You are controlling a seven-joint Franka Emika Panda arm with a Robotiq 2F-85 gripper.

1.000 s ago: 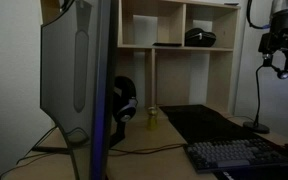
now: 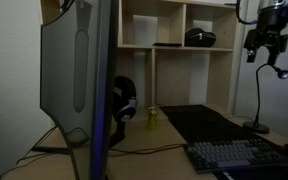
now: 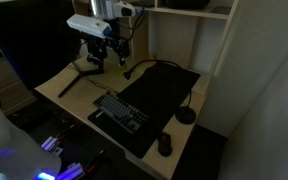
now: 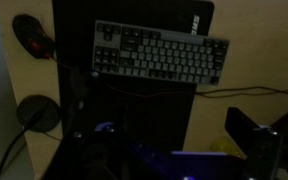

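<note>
My gripper (image 2: 265, 52) hangs open in the air at the upper right of exterior view 1, above the desk. Its dark fingers reach in from the lower edge of the wrist view, spread wide with nothing between them. Below it lies a grey-and-black keyboard (image 4: 159, 53) on a black desk mat (image 4: 76, 22), apart from the gripper. A dark mouse (image 4: 32, 36) rests left of the keyboard in the wrist view. A small yellow object (image 2: 152, 118) stands on the desk in exterior view 1; what it is cannot be made out.
A lamp with a round base (image 3: 186, 115) and thin bent neck stands at the desk's right. The large monitor (image 2: 76, 85) blocks much of exterior view 1. Headphones (image 2: 124, 104) stand behind it. Wooden shelves (image 2: 191, 60) rise at the back. Cables cross the desk.
In exterior view 1 my gripper has moved left, and its spread fingers now show more fully. The desk objects have stayed put.
</note>
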